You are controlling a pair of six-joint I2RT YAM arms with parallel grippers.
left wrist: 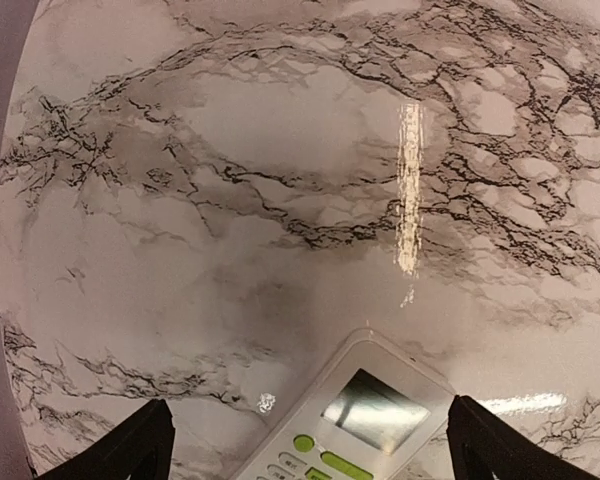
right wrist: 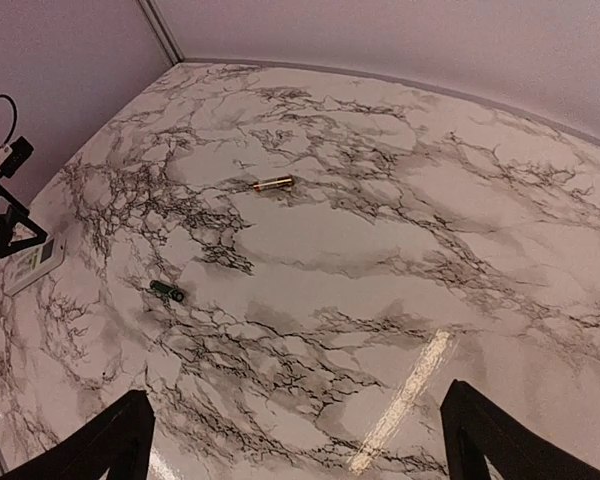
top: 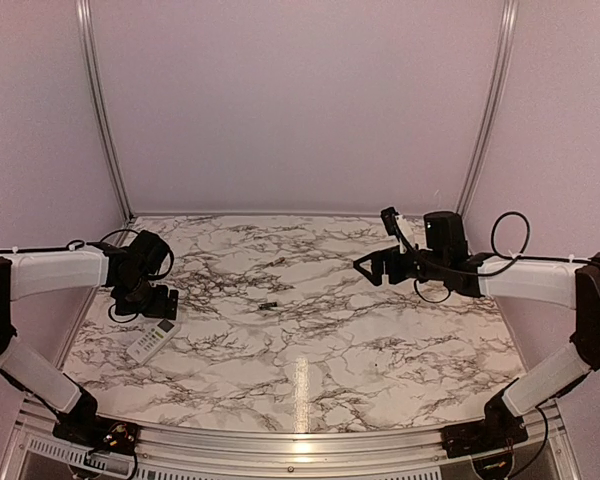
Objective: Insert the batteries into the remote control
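A white remote control (top: 150, 344) with a screen and green buttons lies face up at the table's front left; in the left wrist view its top end (left wrist: 374, 412) sits between the open fingertips of my left gripper, which is low over it. A dark green battery (top: 268, 305) lies near the table's centre, also seen as a small cylinder (right wrist: 167, 291) in the right wrist view. A second, lighter battery (right wrist: 274, 184) lies farther back. My right gripper (top: 378, 263) hangs open at the right, empty, above the table.
The marble table (top: 400, 370) is bare around these items, with free room across the middle and front. Pale walls (top: 300, 110) enclose the back and sides, and a metal rail runs along the front edge.
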